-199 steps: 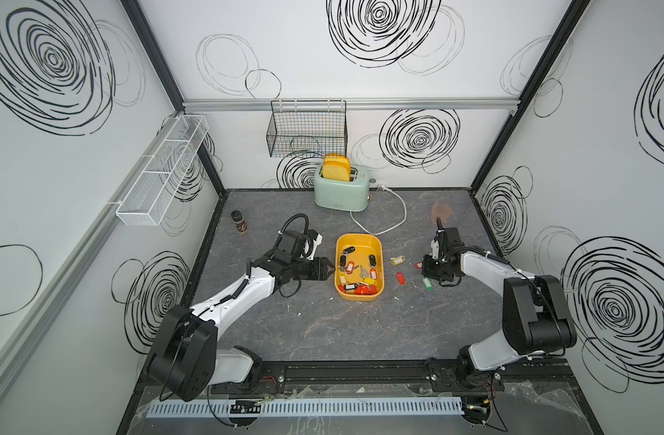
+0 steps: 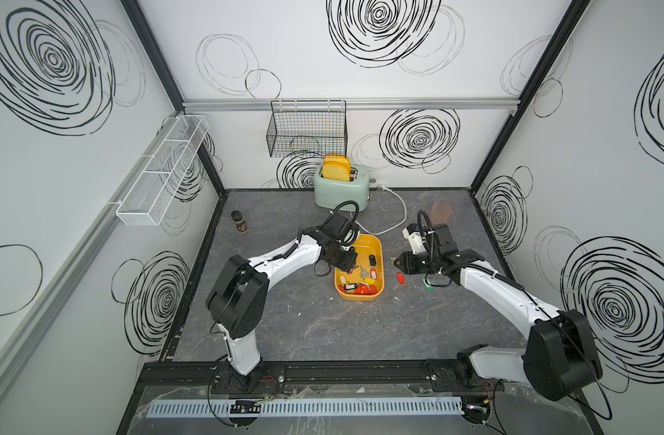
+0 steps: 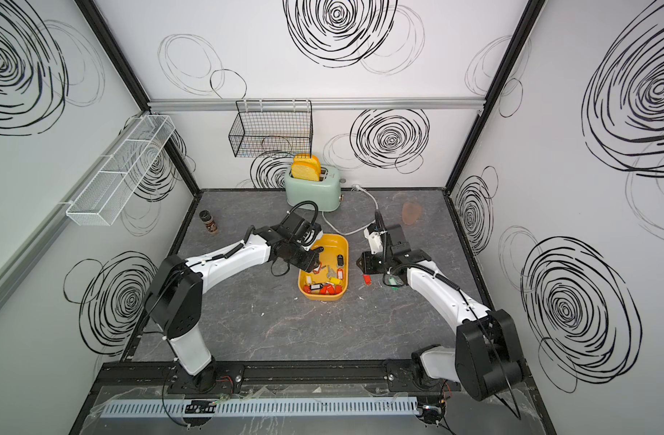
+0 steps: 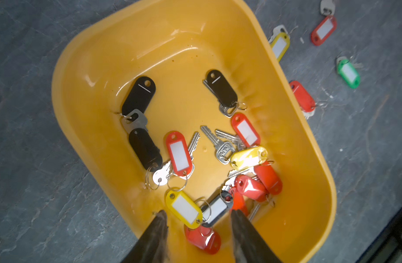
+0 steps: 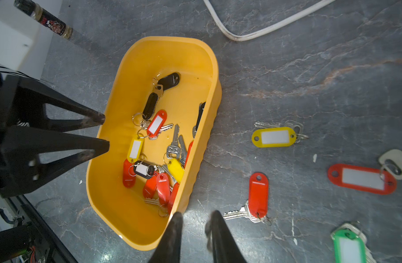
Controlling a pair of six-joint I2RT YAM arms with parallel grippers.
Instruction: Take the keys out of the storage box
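The orange storage box (image 4: 293, 210) holds several tagged keys: black tags (image 4: 138, 95) toward its far end, a red tag (image 4: 179, 153) near the middle, yellow tags (image 4: 183, 209) and a red cluster (image 4: 251, 187) nearer the front. My left gripper hangs over the box, fingers apart and empty. Seen from the right wrist, its tips reach over the box's left rim. Just right of the box is my right gripper, its fingers parted by a narrow gap with no key visible between them. On the table lie yellow-tagged (image 5: 274, 137), red-tagged (image 5: 258, 195) and green-tagged (image 5: 350, 249) keys.
A second red-tagged key (image 5: 361, 178) lies farther right. Behind the box stand a green toaster (image 2: 342, 190) and its white cable (image 5: 275, 26). A spice jar (image 2: 239, 222) is at the back left. The front of the table is clear.
My left gripper has moved right from beside the box to over it. The right gripper has shifted left from near the green-tagged key toward the box.
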